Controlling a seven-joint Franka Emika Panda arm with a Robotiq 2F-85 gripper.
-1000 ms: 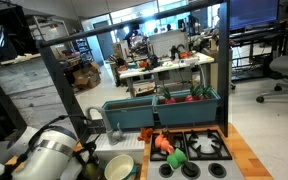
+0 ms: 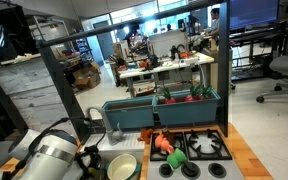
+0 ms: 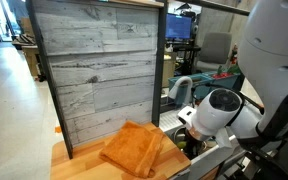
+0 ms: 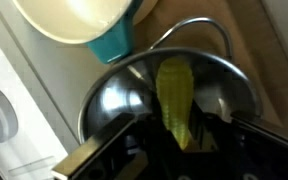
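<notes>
In the wrist view my gripper is shut on a yellow object (image 4: 174, 85), long and rounded at its far end. It points into a shiny metal pot (image 4: 114, 97) with a loop handle, directly under the gripper. Whether the object touches the pot is unclear. A cream bowl (image 4: 76, 15) with a teal cup-like piece (image 4: 112, 43) beside it sits just beyond the pot's rim. From exterior view 1, the same cream bowl (image 2: 121, 167) stands to the right of the arm's end. The arm hides most of the fingers in both exterior views.
A stove (image 2: 189, 155) with red and green toys on it lies right of the sink area. Blue bins (image 2: 187, 108) line the back, near a faucet (image 2: 99, 118). An orange cloth (image 3: 132, 148) lies on the wooden counter (image 3: 79, 165).
The arm has shifted only slightly over the last second. The bowl, stove and bins stand where they were.
</notes>
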